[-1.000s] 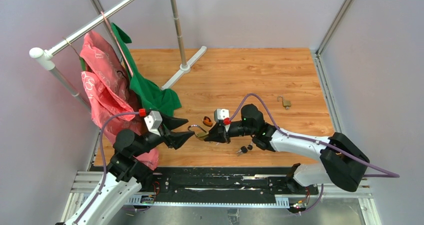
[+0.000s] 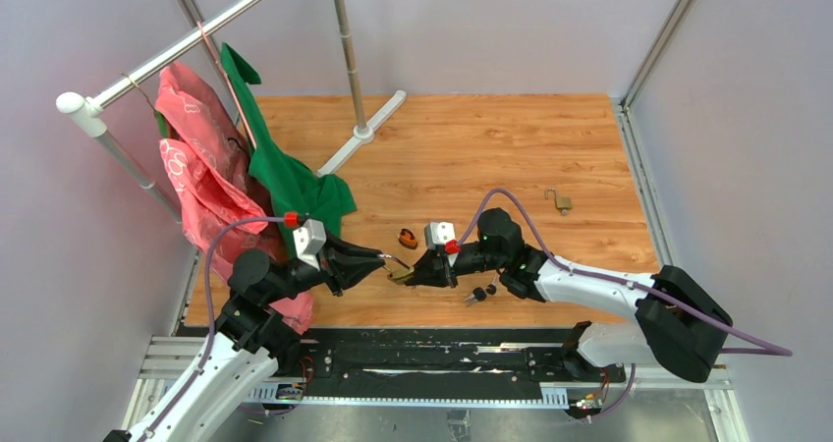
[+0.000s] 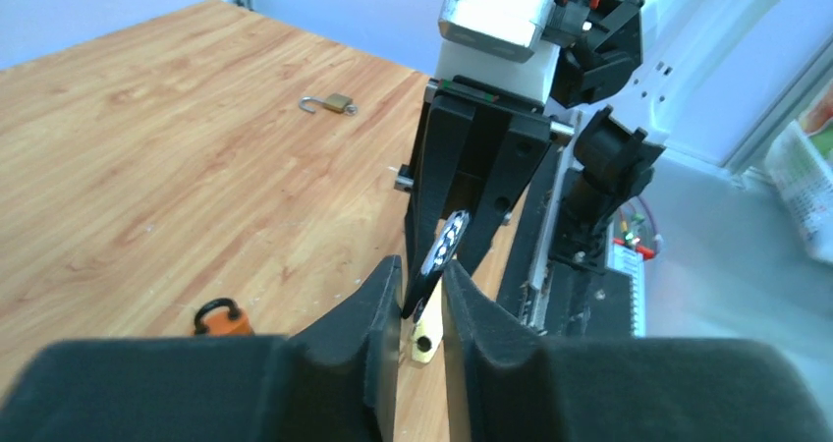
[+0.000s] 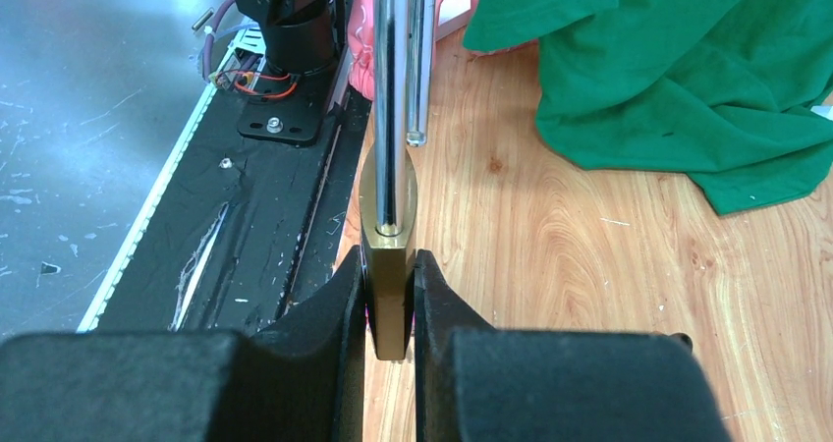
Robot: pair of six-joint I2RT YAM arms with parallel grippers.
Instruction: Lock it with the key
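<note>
Held by its brass body, the padlock (image 4: 388,285) is in my right gripper, whose fingers press on both sides. Its shackle (image 4: 390,98) stands open: one leg enters the body and the other ends free. My left gripper (image 2: 382,258) is at the curved end of the shackle. In the left wrist view its fingers stand close together with a narrow gap, and the dark shackle end (image 3: 432,265) lies at the fingertips; whether they pinch it does not show. Below the shackle, the pale brass end of the padlock's body shows, with the empty hole (image 3: 423,346) for the shackle.
An orange padlock (image 2: 408,238) and black-headed keys (image 2: 479,295) lie on the wooden table (image 2: 491,147). A second brass padlock (image 2: 563,203) is at the right. On the left, a rack carries red cloth (image 2: 199,157) and green cloth (image 2: 280,167). The table's back is clear.
A second ago my left gripper was wide open around the shackle's curve; its fingers have closed in and moved slightly right. The right gripper with the padlock has shifted slightly right and toward the front.
</note>
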